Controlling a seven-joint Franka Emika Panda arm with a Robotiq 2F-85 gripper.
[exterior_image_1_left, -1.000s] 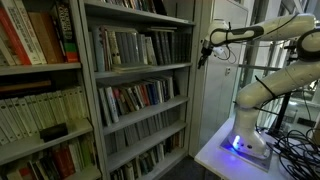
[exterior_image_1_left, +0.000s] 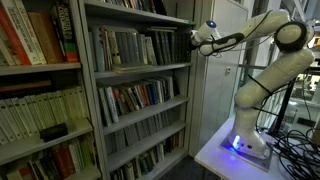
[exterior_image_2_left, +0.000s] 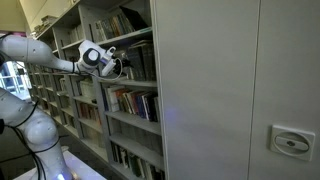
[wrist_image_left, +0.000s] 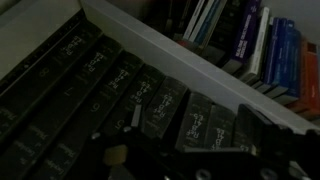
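In the wrist view, a row of matching dark volumes with pale lettering (wrist_image_left: 97, 80) fills the lower left and middle. My gripper is open, its dark fingers standing out poorly against these spines. No object shows clearly held between them. From outside, the gripper (exterior_image_1_left: 191, 42) is at the right end of an upper shelf, close to the dark books (exterior_image_1_left: 165, 47). The other exterior view has the gripper (exterior_image_2_left: 124, 63) in front of the dark row (exterior_image_2_left: 143, 62); whether it touches a book cannot be told.
A pale shelf board (wrist_image_left: 175, 62) crosses the wrist view diagonally, with coloured books (wrist_image_left: 270, 50) beyond it. The bookcase's upright side (exterior_image_1_left: 197, 85) is near the gripper. A wide grey panel (exterior_image_2_left: 205, 90) flanks the shelves. The arm's base stands on a white table (exterior_image_1_left: 225, 160).
Over the last second my arm has swung left in exterior view 1, bringing the gripper closer to the upper shelf's right end. The books look unmoved.
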